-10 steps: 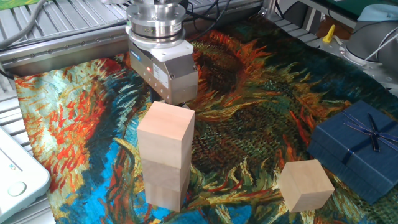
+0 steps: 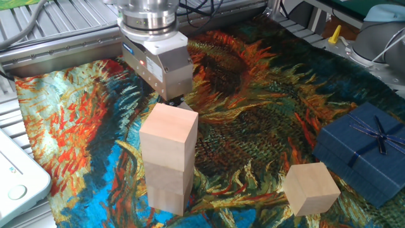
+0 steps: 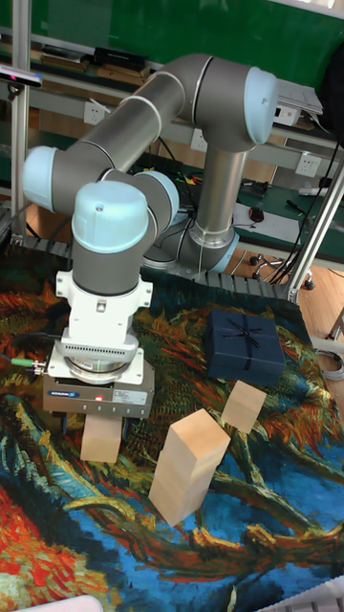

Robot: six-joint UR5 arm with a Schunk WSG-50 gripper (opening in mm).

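Note:
A tower of stacked wooden blocks [image 2: 168, 158] stands upright near the front in exterior view 2, its blocks slightly out of line. A single wooden block [image 2: 311, 189] sits apart from it, close to the blue box. My gripper [image 3: 96, 426] points down beside the tower in exterior view 3. Another wooden block [image 3: 99, 441] shows directly below the gripper body; whether the fingers touch it is unclear. In exterior view 2 the tower hides most of the fingertips and the space under them.
A dark blue gift box [image 2: 364, 149] with a ribbon lies at the right. At the left edge is a white device [image 2: 19, 171]. The patterned cloth [image 2: 253, 136] is bare between the tower and the single block.
My gripper shifted left and a little up in exterior view 2, behind the tower. The tower, single block and box have not moved.

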